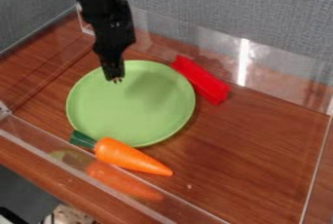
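Observation:
My black gripper (115, 75) hangs over the upper left part of a green plate (138, 113), its tip low near the plate's surface; whether its fingers are open or shut is too small to tell. An orange toy carrot (127, 158) with a green top lies in front of the plate at the bottom. A red object (201, 80) lies to the right of the plate, toward the back.
The wooden table (247, 160) has clear acrylic walls along the back and front edges. Its right third is bare. A grey felt-like wall stands behind.

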